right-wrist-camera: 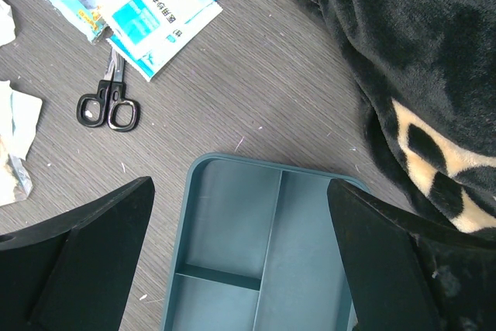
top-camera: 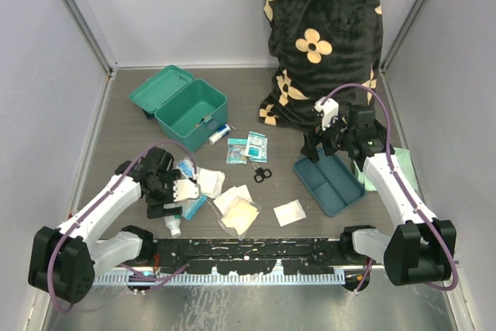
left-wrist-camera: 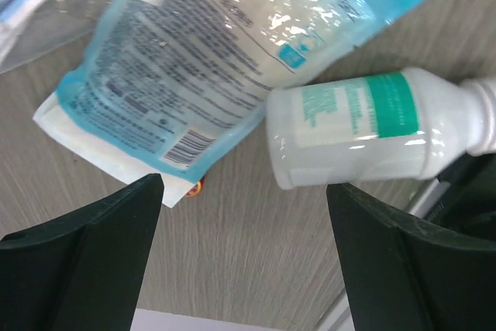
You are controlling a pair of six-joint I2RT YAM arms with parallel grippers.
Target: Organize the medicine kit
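Observation:
My left gripper is open, low over the near left of the table, fingers either side of a blue-and-white packet's corner and beside a white bottle with a green label. The packet lies flat. My right gripper is open above the blue divided tray. Scissors, blue packets, white gauze pieces and a tube lie loose around the table's middle. The green box stands open at the back left.
A black patterned blanket covers the back right. A light green cloth lies at the right. The table's front edge is just beyond the bottle. Some bare table shows between scissors and tray.

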